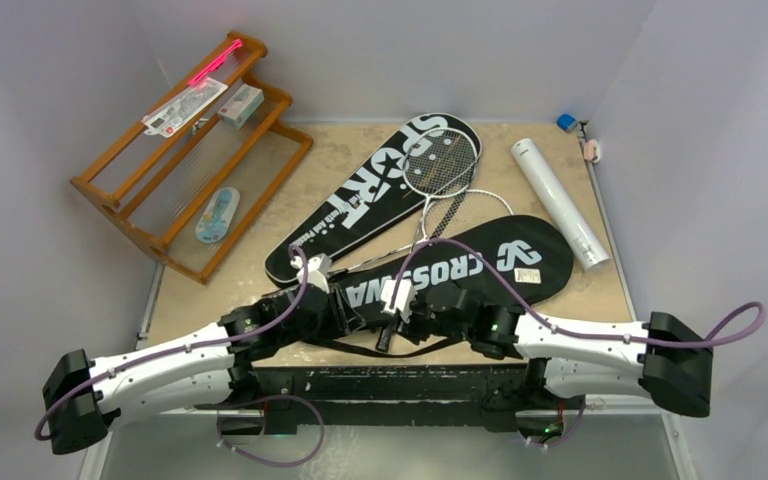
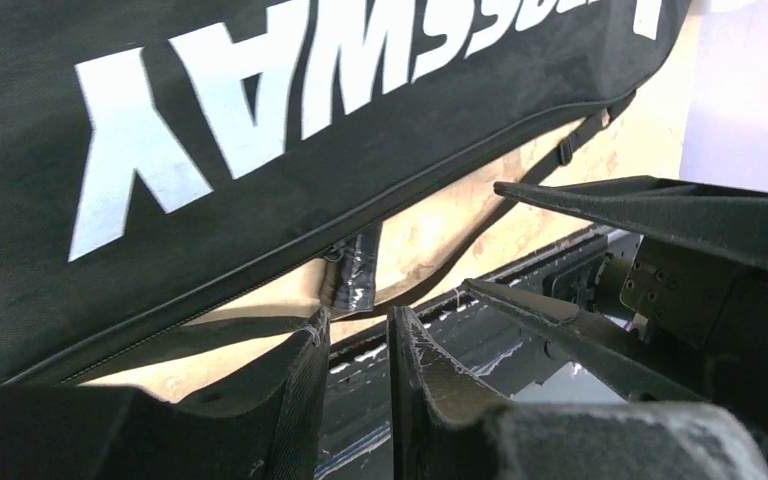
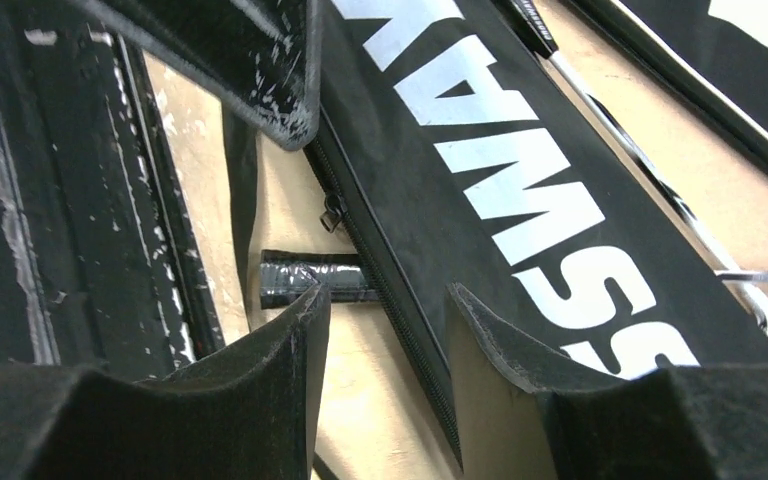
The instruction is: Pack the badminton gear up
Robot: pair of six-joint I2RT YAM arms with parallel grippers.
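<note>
The black CROSSWAY bag (image 1: 500, 250) lies across the front of the table; its zipper edge (image 3: 360, 220) and a short black end piece (image 2: 352, 268) sticking out below show in both wrist views. My left gripper is part open above that bag's front edge, nothing between its fingers. My right gripper, also part open and empty, hovers over the zipper near the black piece, close to the left one. Behind lie the SPORT bag (image 1: 360, 185) and two rackets (image 1: 430, 140) with white frames, one overlapping that bag.
A white tube (image 1: 555, 200) lies at the right. A wooden rack (image 1: 260, 205) with small items stands at the back left. A black strap (image 2: 460, 255) loops along the table's front edge, close below both grippers.
</note>
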